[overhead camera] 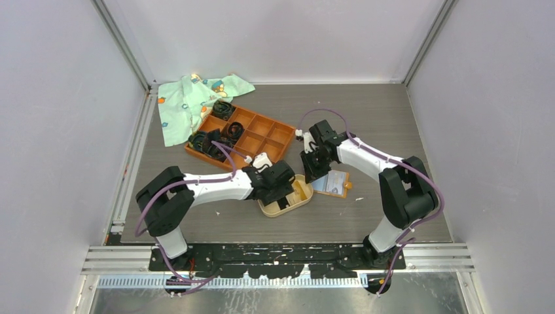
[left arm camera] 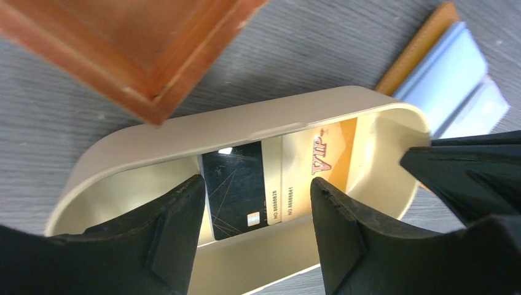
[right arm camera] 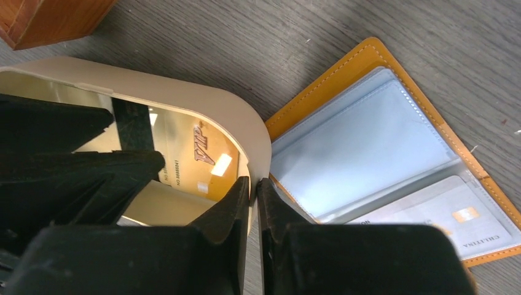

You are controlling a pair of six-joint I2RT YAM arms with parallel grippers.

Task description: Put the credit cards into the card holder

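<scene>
In the left wrist view, a black card [left arm camera: 234, 189] and orange-and-cream VIP cards [left arm camera: 319, 166] lie inside a cream oval tray [left arm camera: 246, 123]. My left gripper is open above the tray, its fingers apart over the black card and holding nothing. Pinched on the tray's right-end rim is my right gripper, shut with the thin wall between its fingertips. The card holder [right arm camera: 368, 135] lies open to the right of the tray, tan-edged with clear pale-blue pockets; a white card [right arm camera: 442, 215] shows in its lower pocket.
Behind the tray, close to it, stands an orange wooden organizer [overhead camera: 265, 134] with dark coiled cables in some compartments. A patterned green cloth [overhead camera: 177, 111] lies at the back left. The table's right side is clear beyond the holder.
</scene>
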